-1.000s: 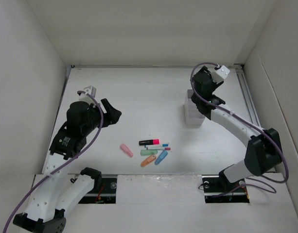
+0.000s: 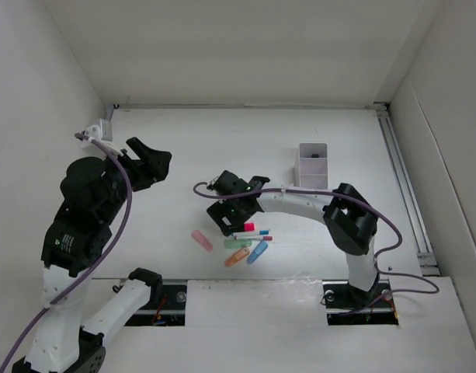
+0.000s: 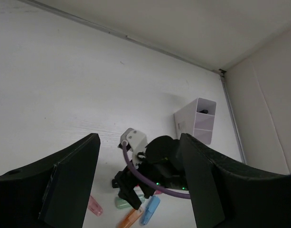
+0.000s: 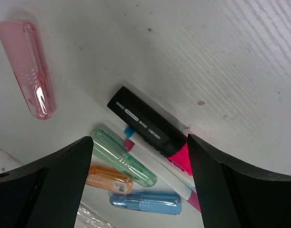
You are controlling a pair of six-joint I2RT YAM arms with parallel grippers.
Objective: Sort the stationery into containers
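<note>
My right gripper (image 2: 225, 222) is low over the stationery, open around a black-and-pink highlighter (image 4: 145, 126) with nothing gripped. Beside it lie white pens with coloured caps (image 4: 162, 171), a green highlighter (image 4: 121, 156), an orange one (image 4: 109, 178) and a blue one (image 4: 147, 203). A pink highlighter (image 2: 202, 239) lies apart to the left. My left gripper (image 2: 148, 159) hangs open and empty at the left, above the table. A white compartment container (image 2: 310, 166) stands at the back right; something dark sits in its upper compartment (image 3: 205, 111).
The white table (image 2: 199, 140) is otherwise clear at the back and middle. Walls edge it at the back and sides, and a crumpled clear plastic strip lies along the front edge.
My right gripper has swung from over the container down and leftward onto the group of stationery. My left gripper has moved back toward the left.
</note>
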